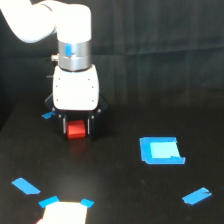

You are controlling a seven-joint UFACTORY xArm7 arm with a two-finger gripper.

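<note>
A small red block sits low over the black table at the left, squared up between the dark fingers of my gripper. The fingers appear closed against its left and right sides. Above them is the white hand, pointing straight down. Whether the block's underside touches the table is hard to tell.
A blue-taped square with a pale centre lies on the right. Blue tape strips mark the table at the left and lower right. A pale object stands at the front edge. The middle is bare.
</note>
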